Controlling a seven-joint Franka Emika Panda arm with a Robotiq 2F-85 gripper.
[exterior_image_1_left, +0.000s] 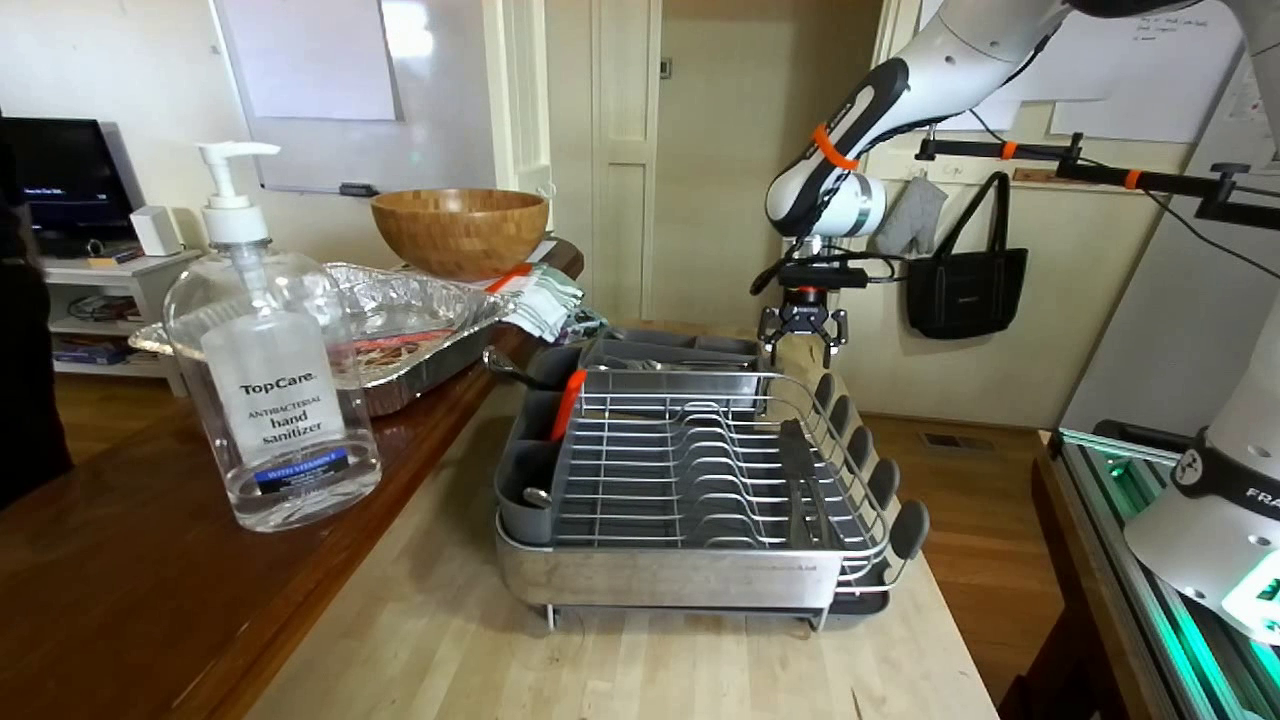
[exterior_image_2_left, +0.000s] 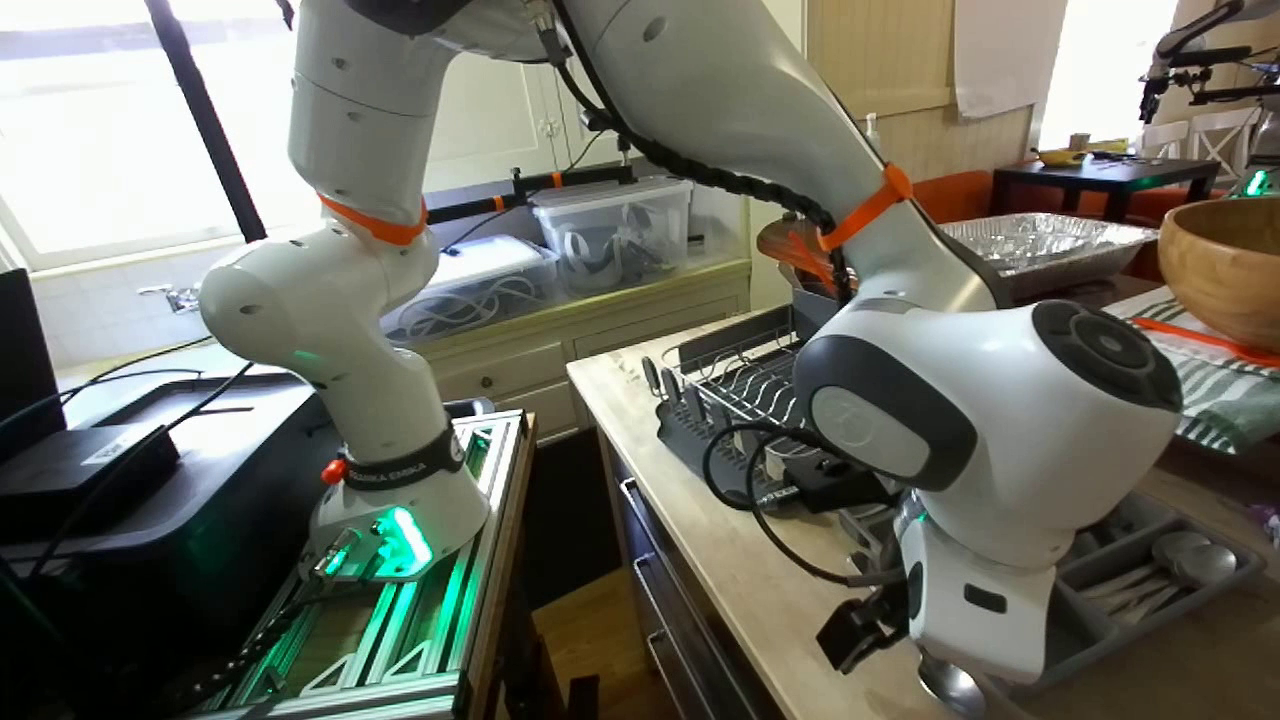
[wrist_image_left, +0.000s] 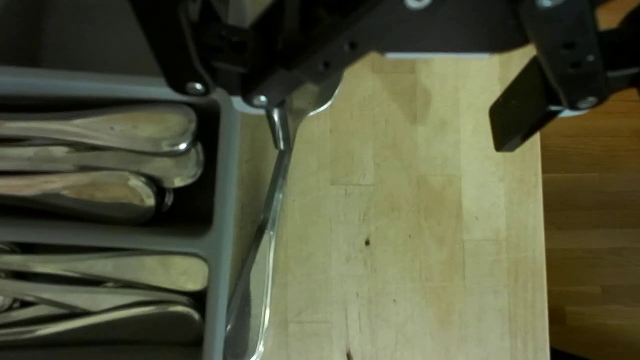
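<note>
A metal spoon (wrist_image_left: 268, 222) lies on the wooden countertop (wrist_image_left: 408, 258), alongside the grey cutlery tray's wall (wrist_image_left: 223, 180). Its bowl is partly covered by my gripper's left finger in the wrist view; exterior view 2 shows the spoon bowl (exterior_image_2_left: 951, 685) beneath the hand. My gripper stands open above the counter. The left finger is over the spoon's neck, while the right finger pad (wrist_image_left: 520, 109) is far to the right, near the counter edge. Mostly bare wood shows between the fingers, with part of the spoon's bowl and neck beside the left one. In exterior view 1 the gripper (exterior_image_1_left: 803, 336) is behind the dish rack.
Several utensil handles (wrist_image_left: 102, 129) fill the tray compartments on the left. A wire dish rack (exterior_image_1_left: 696, 576) holding a few utensils occupies the counter. Hand sanitizer (exterior_image_1_left: 282, 396), a foil pan (exterior_image_1_left: 414, 306) and a wooden bowl (exterior_image_1_left: 462, 234) stand on the brown ledge.
</note>
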